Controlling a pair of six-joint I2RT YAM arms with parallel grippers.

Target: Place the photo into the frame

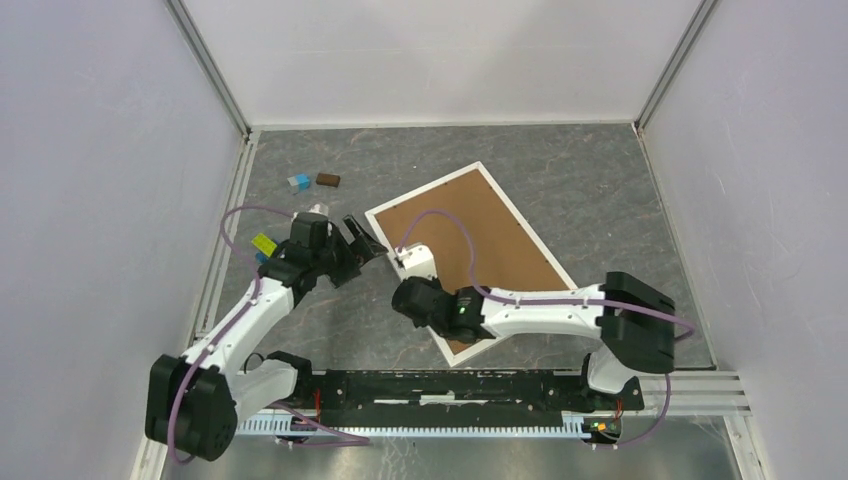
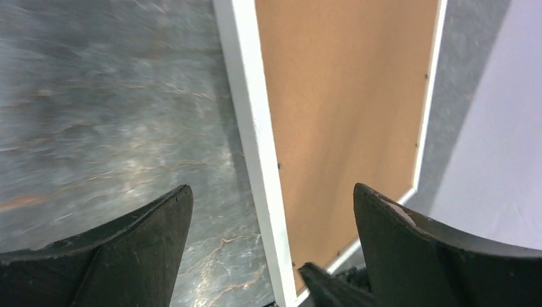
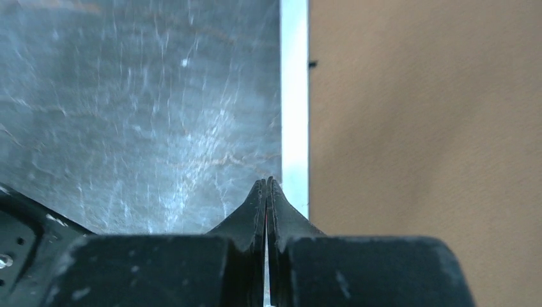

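Note:
The picture frame lies flat on the grey floor, its white border (image 1: 525, 222) around a brown board (image 1: 480, 215). No separate photo can be made out. In the right wrist view my right gripper is shut, its tips meeting with nothing between them. The white border (image 3: 294, 115) runs outside those fingers, partly hidden behind them. My left gripper stands open at the frame's left side. Between and beyond its wide-apart fingers (image 2: 153, 236) passes the border strip (image 2: 259, 147), which they do not grip. The right arm covers the frame's front part from above.
A small blue and clear block (image 1: 299, 183) and a dark brown block (image 1: 328, 180) lie at the back left. A yellow-green block (image 1: 264, 245) sits beside the left arm. Open floor lies right of the frame and behind it.

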